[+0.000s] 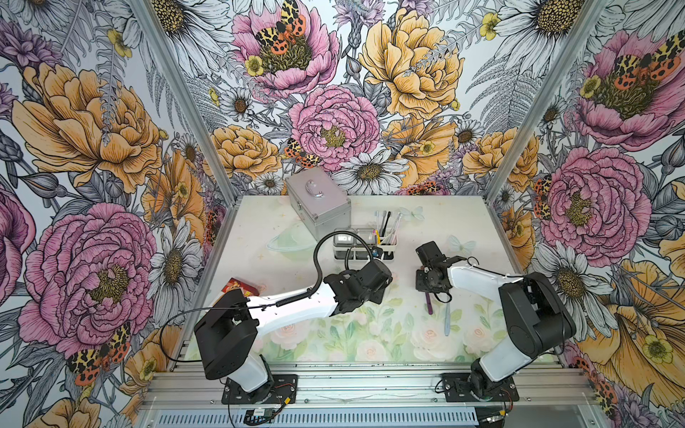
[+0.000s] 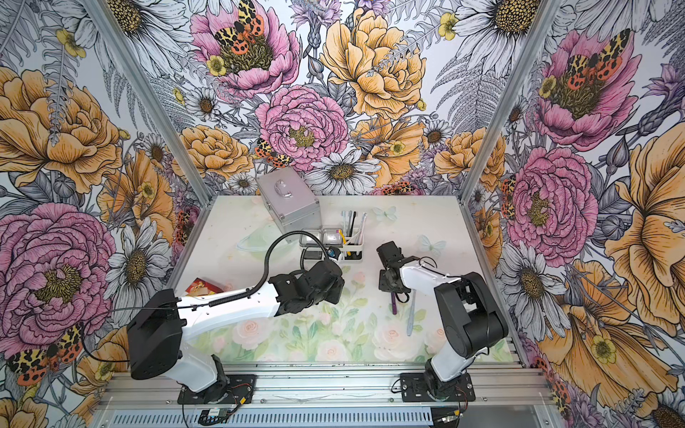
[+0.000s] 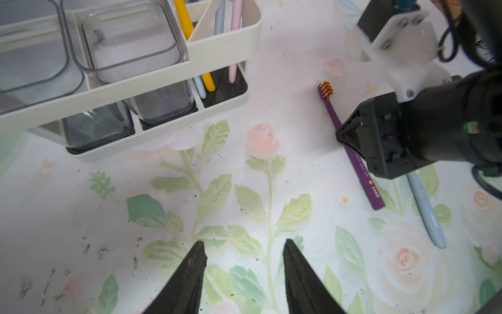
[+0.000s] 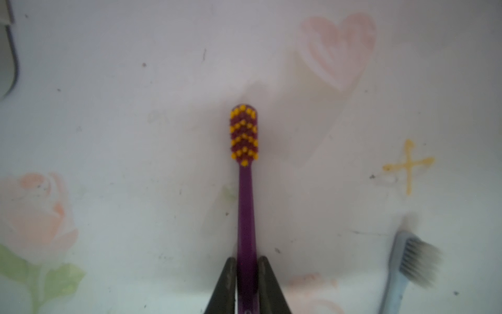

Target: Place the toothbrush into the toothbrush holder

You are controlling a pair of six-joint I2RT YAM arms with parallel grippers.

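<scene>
A purple toothbrush with yellow-tipped bristles [image 4: 243,134] lies on the table, and my right gripper is down on it, a finger either side of the handle; whether they grip it is unclear. A light blue toothbrush [image 3: 426,209] lies to its right. The white toothbrush holder [image 3: 219,47], with brushes standing in slots and clear compartments, stands to the upper left in the left wrist view. My left gripper hangs open over the table, empty, left of the purple brush.
A silver box [image 1: 317,207] stands behind the holder. A red packet [image 2: 203,286] lies at the front left, partly hidden by the left arm. The back right of the table is clear.
</scene>
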